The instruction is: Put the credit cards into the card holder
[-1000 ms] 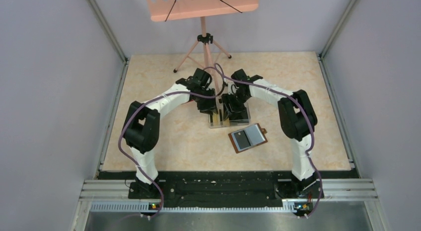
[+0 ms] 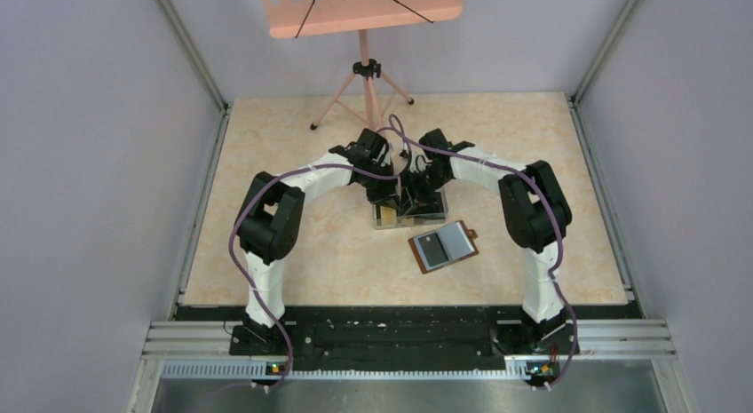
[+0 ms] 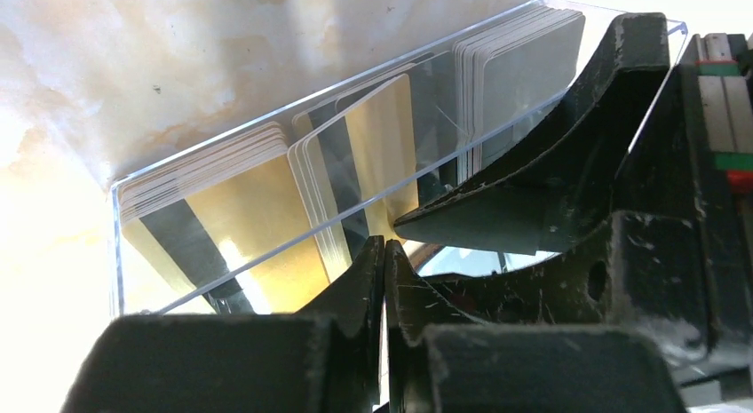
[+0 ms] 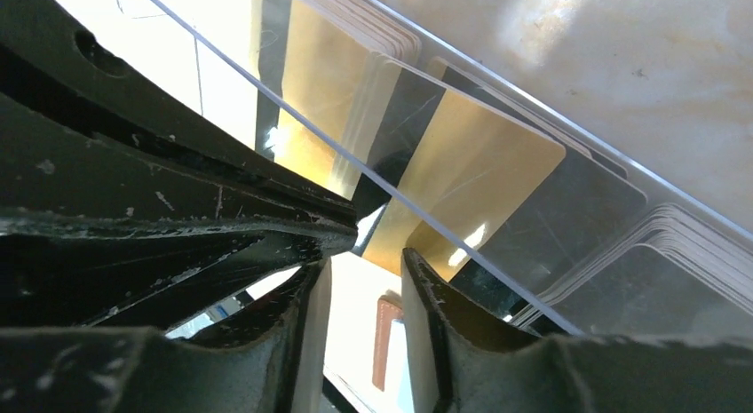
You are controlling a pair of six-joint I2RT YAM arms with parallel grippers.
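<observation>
A clear box [image 2: 387,223] holds stacks of gold and dark cards [image 3: 244,222] [image 4: 475,178] at mid-table. My left gripper [image 2: 385,202] and right gripper [image 2: 410,200] are both over it, close against each other. In each wrist view the other gripper's black fingers reach to the middle cards at the box's edge. Whether either grips a card is unclear. The brown card holder [image 2: 442,246], with grey and dark inner panels, lies open in front of the box, slightly right.
A pink stand [image 2: 364,49] with tripod legs stands at the back, close behind the arms. The table is clear at both sides and at the front left.
Over the last second my left gripper has moved right and toward the front, over the box. My right gripper has shifted slightly right and forward. The holder is unmoved.
</observation>
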